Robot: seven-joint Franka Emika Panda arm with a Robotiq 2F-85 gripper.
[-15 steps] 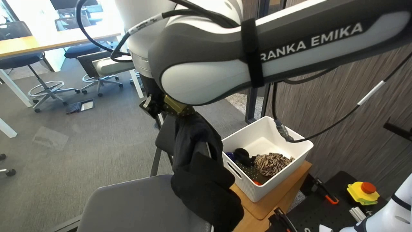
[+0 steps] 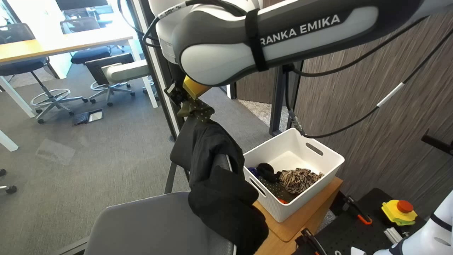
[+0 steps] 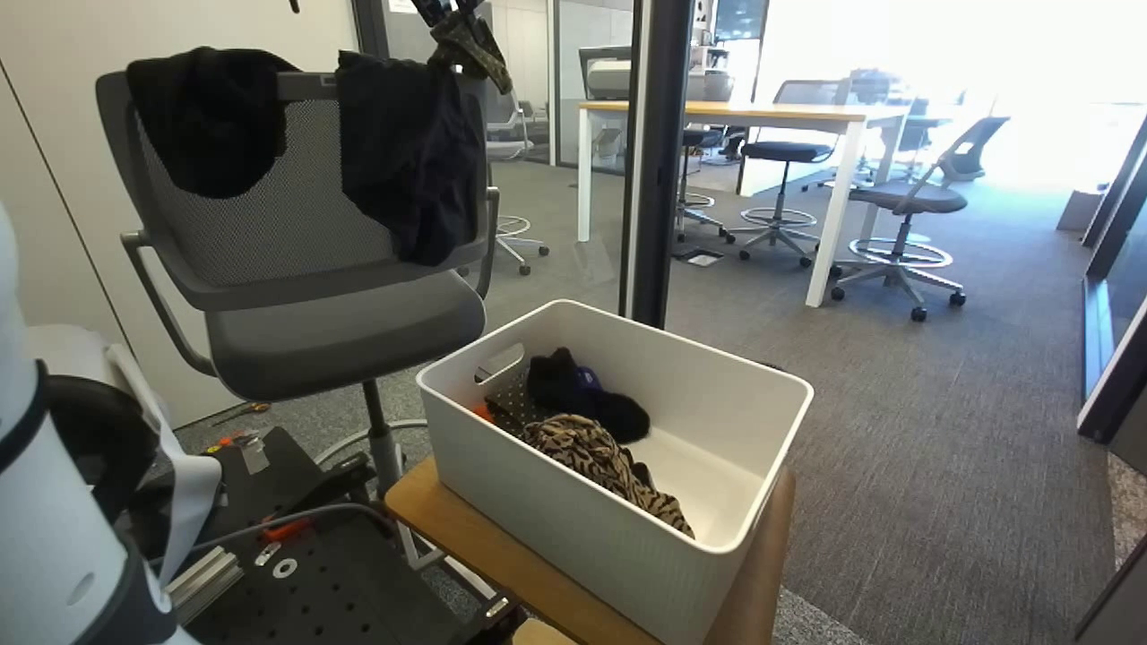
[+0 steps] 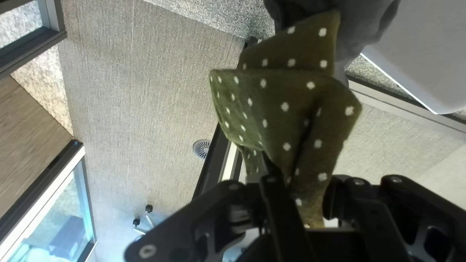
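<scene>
My gripper is shut on an olive cloth with white dots, which bunches between the fingers and spreads out beyond them in the wrist view. In exterior view 1 the dotted cloth hangs just above the top of the chair's backrest, by a black garment; whether the two touch is hard to tell. Exterior view 2 shows the dotted cloth at the upper right corner of the backrest. Two black garments, a left one and a right one, drape over that backrest.
A white bin stands on a wooden surface beside the chair. Inside it lie a patterned brown cloth, black items and another dotted cloth. A dark post rises behind the chair.
The arm and gripper have risen from the backrest top, carrying the dotted cloth up, so more of it shows. The black garments and bin look the same.
</scene>
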